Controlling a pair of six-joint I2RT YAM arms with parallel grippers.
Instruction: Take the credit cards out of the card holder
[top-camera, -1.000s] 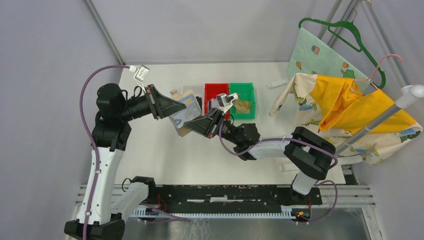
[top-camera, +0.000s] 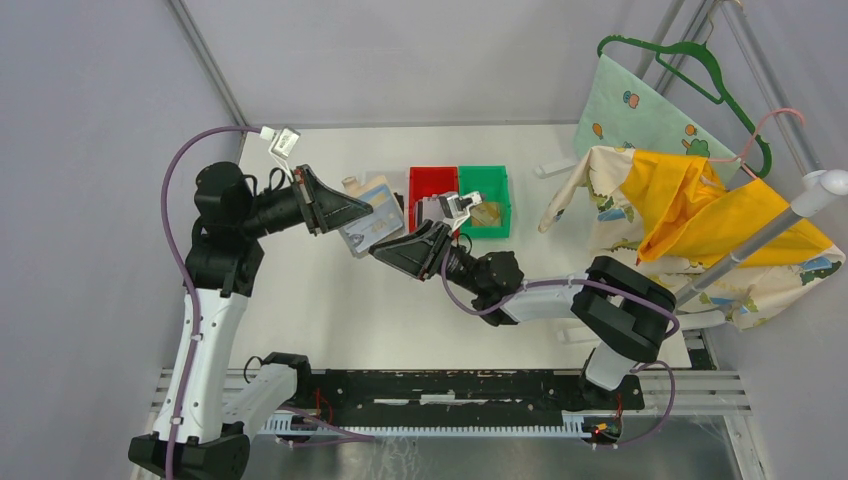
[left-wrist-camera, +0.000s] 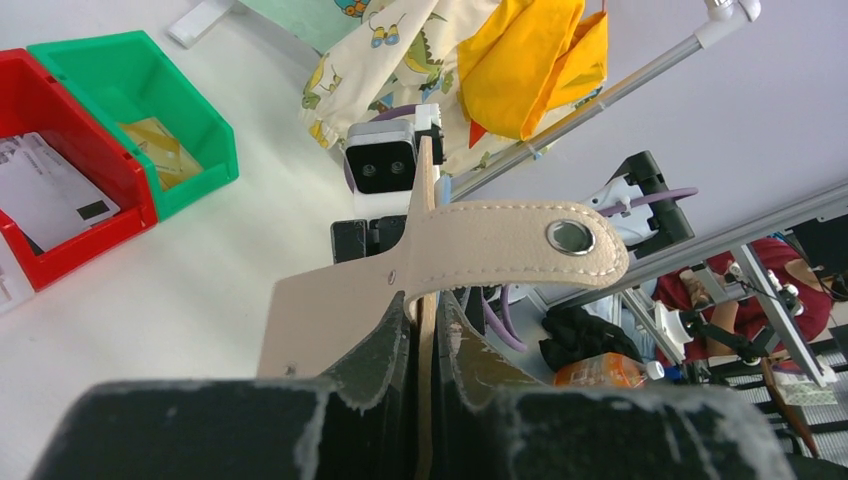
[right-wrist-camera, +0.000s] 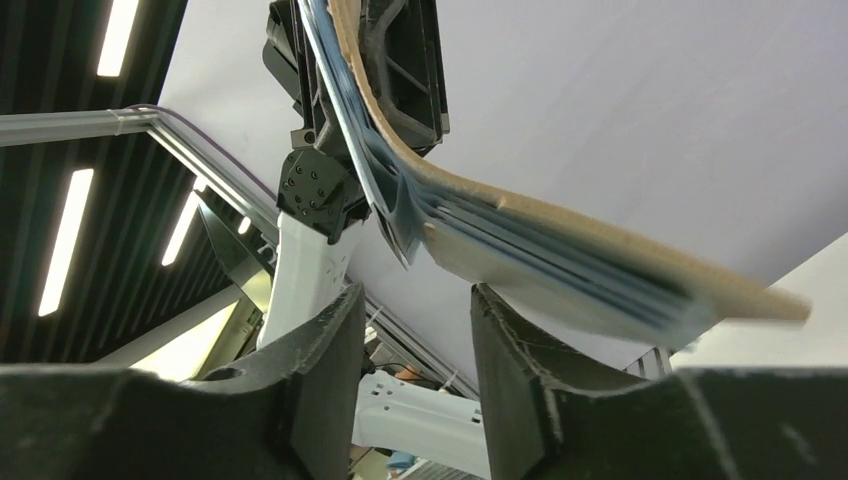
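The beige card holder (left-wrist-camera: 335, 315), with a strap and metal snap, is pinched upright in my left gripper. In the top view it shows pale blue sleeves (top-camera: 372, 222) between the two arms. Seen edge-on in the right wrist view, the holder's cover (right-wrist-camera: 600, 235) spreads open, with thin stacked sleeves or cards (right-wrist-camera: 560, 262) along it. My right gripper stands open just below that edge, with a clear gap between its fingers. In the top view the right gripper (top-camera: 378, 254) is close to the holder's lower edge. Which layers are cards I cannot tell.
A red bin (top-camera: 433, 174) with pale cards or papers and a green bin (top-camera: 485, 172) with a yellowish item stand behind the right gripper. Hanging clothes (top-camera: 700, 205) fill the right side. Clear white table (top-camera: 300, 310) lies in front.
My right gripper has shifted slightly right and down. The holder's lower part has changed its lie, showing more pale blue and less beige. The left gripper has hardly moved.
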